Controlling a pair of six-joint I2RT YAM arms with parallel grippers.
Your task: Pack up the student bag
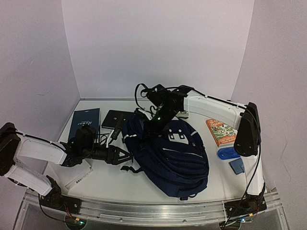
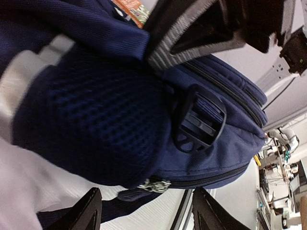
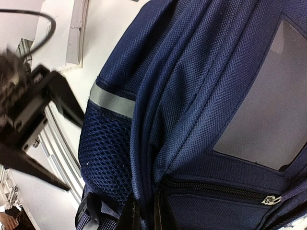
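Note:
The navy backpack [image 1: 180, 163] lies at the table's centre, tilted, its upper left side pulled up. Over that side is my right gripper [image 1: 146, 134], its fingers [image 3: 160, 215] closed on a fold of navy cloth in the right wrist view. My left gripper [image 1: 128, 157] stands beside the bag's left edge, fingers apart. In the left wrist view its fingers [image 2: 85, 213] frame a zipper pull [image 2: 156, 185] and a dark strap, without gripping them. The inside of the bag is hidden.
A dark blue book [image 1: 86, 120] and a black notebook [image 1: 115, 119] lie at back left, a white box [image 1: 79, 175] at front left. On the right are an orange book [image 1: 221, 132], a blue case [image 1: 228, 153] and a small blue notebook [image 1: 236, 166].

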